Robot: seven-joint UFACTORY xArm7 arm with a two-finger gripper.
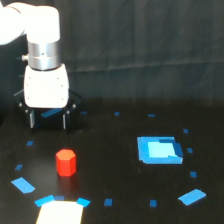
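A red, six-sided block (66, 163) stands on the dark table at the left front. My gripper (49, 124) hangs above and behind it, slightly to its left. Its two dark fingers (31, 119) are spread apart with nothing visible between them, so it is open. On the right lies a shallow blue tray (142, 148) with a white patch on its floor; no object shows inside.
Small blue marks dot the dark table, with larger blue strips (192, 197) near its edges. A pale block-like shape (60, 212) rises at the bottom edge. Between the red block and the tray the table is clear.
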